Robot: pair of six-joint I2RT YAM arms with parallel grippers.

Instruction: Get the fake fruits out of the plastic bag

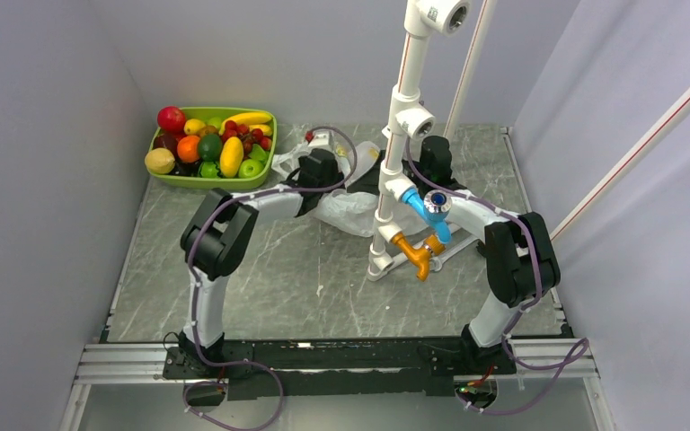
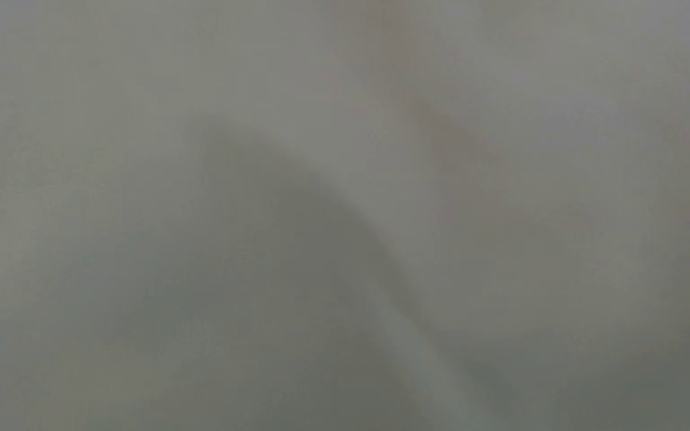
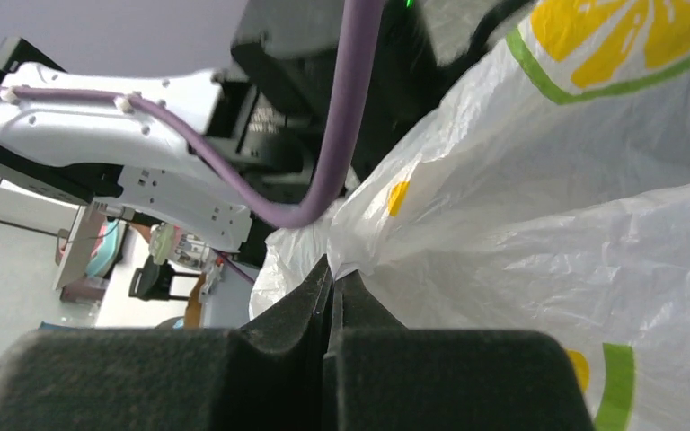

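Observation:
The white plastic bag [image 1: 349, 214] with yellow citrus prints lies at mid-table, partly hidden by the white pole. My left gripper [image 1: 323, 168] is inside or against the bag; its fingers are hidden. Only blurred pale film, the bag [image 2: 341, 215], fills the left wrist view. From the right, my right gripper is shut, with gathered film of the bag [image 3: 539, 233] at its fingertips. In the right wrist view the bag stretches away from the tips, and the left arm stands close behind. No loose fruit can be made out inside the bag.
A green basket [image 1: 207, 182] heaped with fake fruits stands at the back left. The white pole [image 1: 395, 144], with blue and orange taps [image 1: 422, 256], rises right of centre. Bare table [image 1: 175, 215] shows at the left and front.

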